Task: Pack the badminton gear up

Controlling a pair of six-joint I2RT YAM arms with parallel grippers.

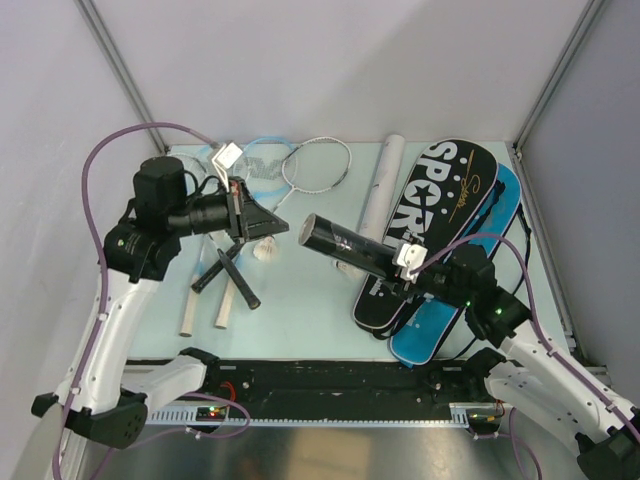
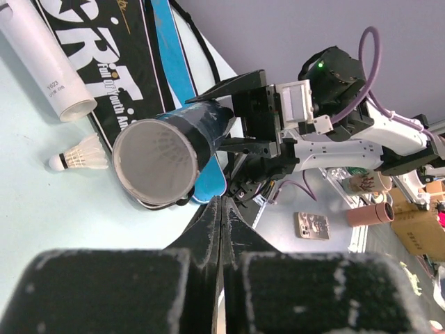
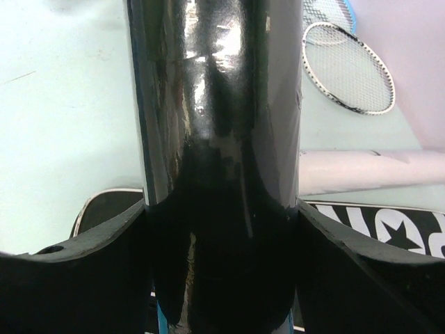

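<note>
A black shuttlecock tube [image 1: 345, 247] is held tilted in my right gripper [image 1: 405, 268]; it fills the right wrist view, and in the left wrist view its round open end [image 2: 156, 160] faces me. My left gripper [image 1: 255, 220] is shut and apart from that end, nothing visible between its fingertips. A shuttlecock [image 2: 82, 156] lies on the table. Rackets [image 1: 318, 162] and their handles lie at the left and back. A white tube [image 1: 383, 185] lies beside the black SPORT bag [image 1: 432, 190], which overlaps a blue bag [image 1: 422, 340] on the right.
The pale table [image 1: 170, 340] has clear space at the front middle, between the racket handles and the bags. Grey walls close in the back and sides. A dark strip runs along the front edge.
</note>
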